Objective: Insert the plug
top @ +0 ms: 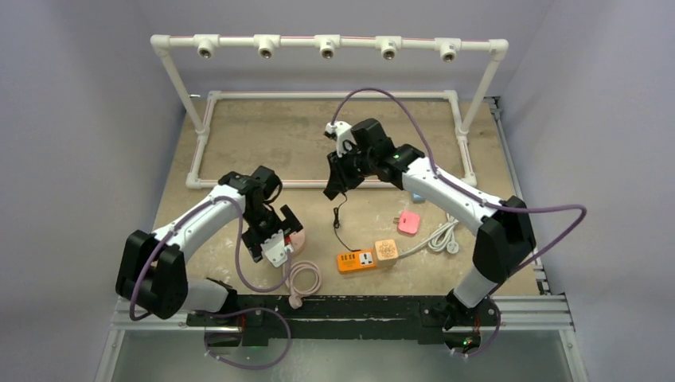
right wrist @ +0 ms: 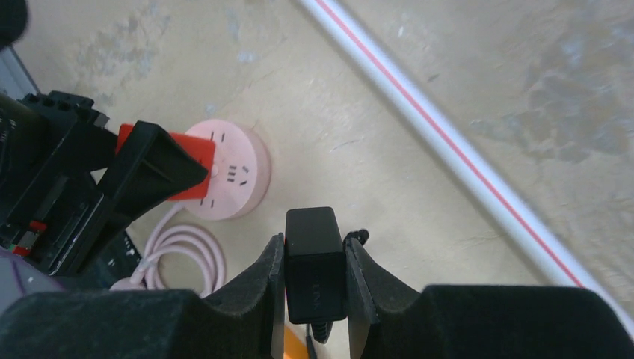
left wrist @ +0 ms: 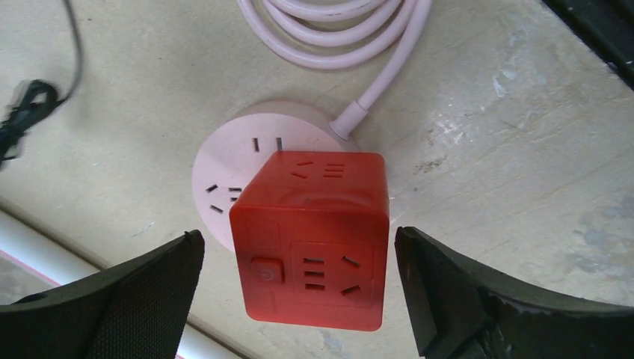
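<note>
A red cube socket (left wrist: pixel 309 254) sits over a round pink socket base (left wrist: pixel 224 157) with a coiled pink cord. My left gripper stands open around the red cube, a fingertip on either side. My right gripper holds a black block-shaped adapter (right wrist: pixel 314 258) between its fingertips, raised above the middle of the board, with a thin black cable (top: pixel 338 223) hanging down to near the orange power strip (top: pixel 354 261).
A wooden cube socket (top: pixel 387 250), pink adapter (top: pixel 408 223), white coiled cord (top: pixel 442 239) and partly hidden blue item (top: pixel 417 196) lie on the right. A white pipe frame (top: pixel 278 183) crosses the board behind.
</note>
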